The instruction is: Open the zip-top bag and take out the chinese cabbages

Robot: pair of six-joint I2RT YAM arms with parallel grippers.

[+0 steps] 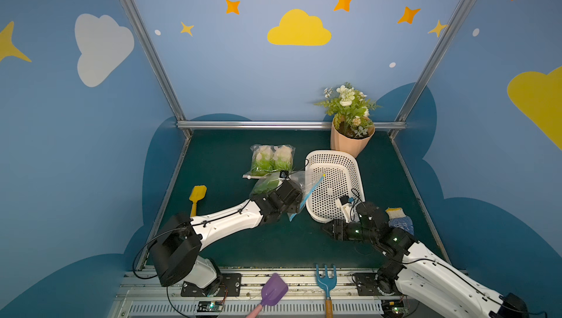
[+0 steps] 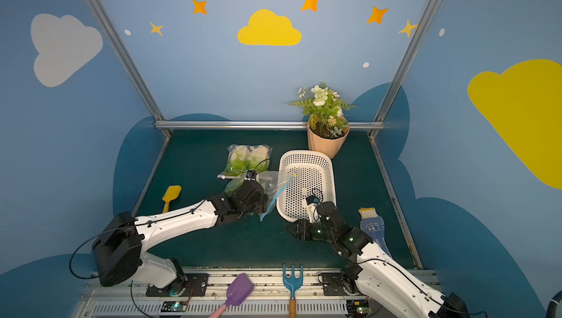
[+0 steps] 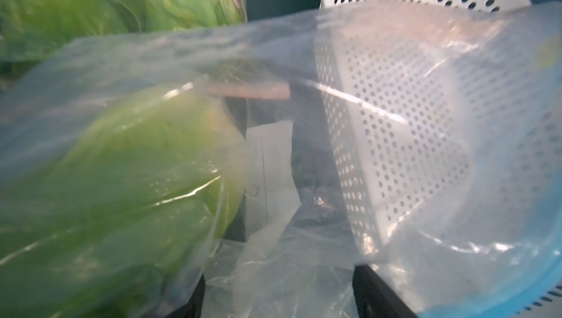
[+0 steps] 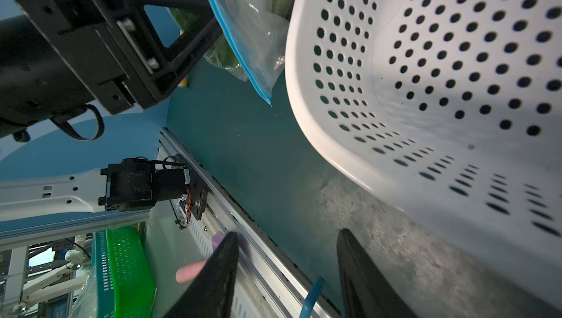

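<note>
A clear zip bag with a blue zip strip (image 1: 311, 192) holds pale green cabbage (image 3: 117, 183); its right end overlaps the basket's left rim. My left gripper is over this bag, fingers apart, part open. Behind it lies a second clear bag (image 1: 272, 160) with two cabbages. My right gripper hangs by the front left corner of the white perforated basket (image 1: 333, 186), its fingers apart with nothing between them.
A flower pot (image 1: 350, 139) stands behind the basket, a yellow spatula (image 1: 198, 194) at left, a blue and white work glove at right. A purple spatula (image 1: 274, 288) and blue fork (image 1: 326, 280) lie on the front rail. Bare mat shows at front.
</note>
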